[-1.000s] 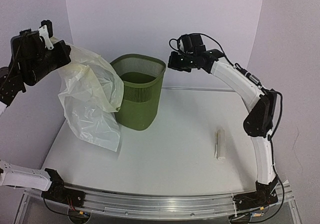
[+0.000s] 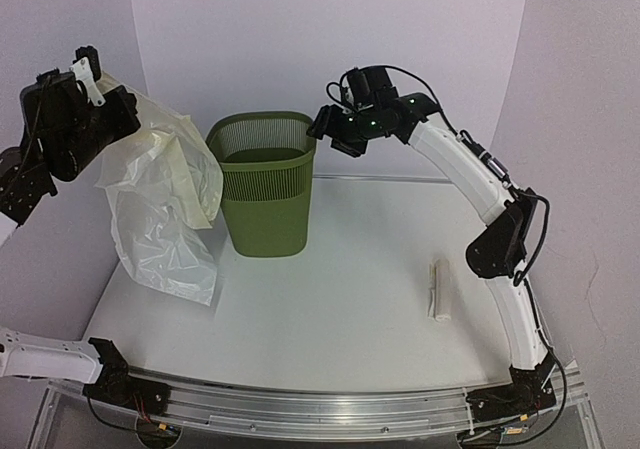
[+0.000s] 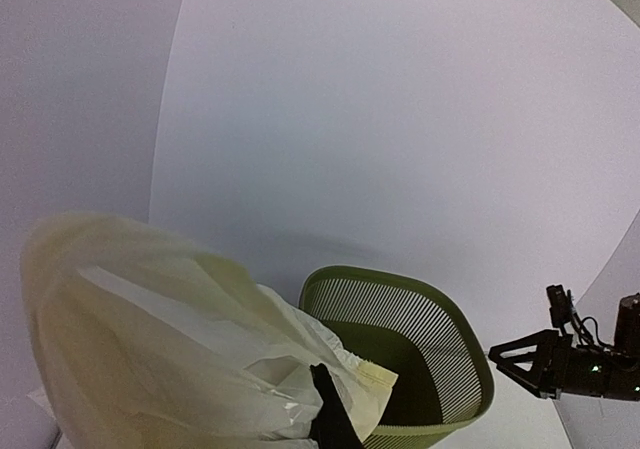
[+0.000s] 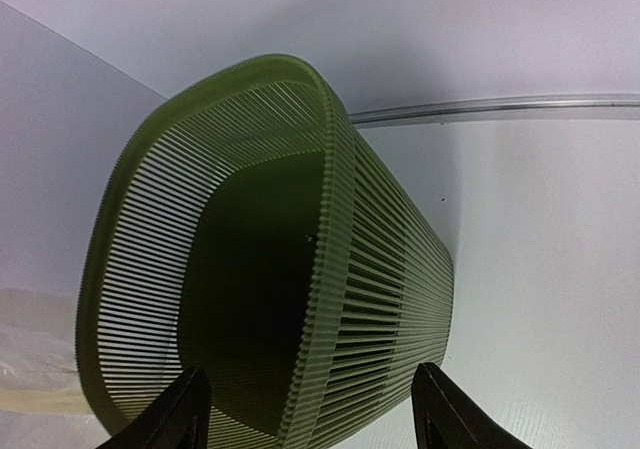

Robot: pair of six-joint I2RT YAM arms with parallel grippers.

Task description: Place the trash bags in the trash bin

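Observation:
A translucent cream-white trash bag [image 2: 165, 199] hangs unfolded from my left gripper [image 2: 128, 114], which is shut on it at the upper left. In the left wrist view the bag [image 3: 170, 349] covers most of the gripper; only one dark finger [image 3: 332, 414] shows. The green trash bin [image 2: 265, 209] stands upright at the back of the table, the bag hanging beside its left rim. My right gripper [image 2: 338, 134] is by the bin's right rim. Its fingers stand apart in the right wrist view, with the rim of the bin [image 4: 335, 219] seen between them, not clasped.
A small rolled cream bundle [image 2: 440, 289] lies on the right of the white table [image 2: 340, 319]. Walls [image 2: 300, 39] close off the back and both sides. The table's middle and front are clear.
The bin has shifted left and stands straighter than a second ago. My right gripper moved to the left, to the rim. The left gripper moved slightly to the left and toward the front with the bag.

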